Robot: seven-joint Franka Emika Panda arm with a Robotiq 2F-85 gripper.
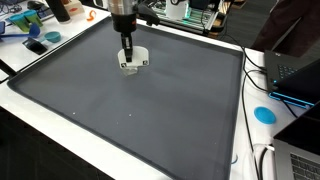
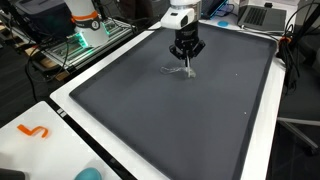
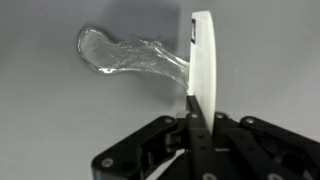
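A thin white card (image 3: 203, 65) stands edge-on between the fingertips of my gripper in the wrist view, and the fingers are shut on it. Next to the card is a clear plastic piece (image 3: 115, 52), rounded at its far end; its narrow end meets the card's edge. Exterior view 1 shows the card (image 1: 139, 57) broadside with dark marks at its corners, just below the gripper (image 1: 127, 50). From the other side, the clear piece (image 2: 176, 70) shows faintly under the gripper (image 2: 187, 52). Whether it touches the mat cannot be told.
The dark grey mat (image 1: 150, 110) is bare across its middle and front. Beyond its edges lie a blue disc (image 1: 265, 115), laptops (image 1: 295, 160) at the right, and an orange piece (image 2: 33, 130). Several small items crowd the back left.
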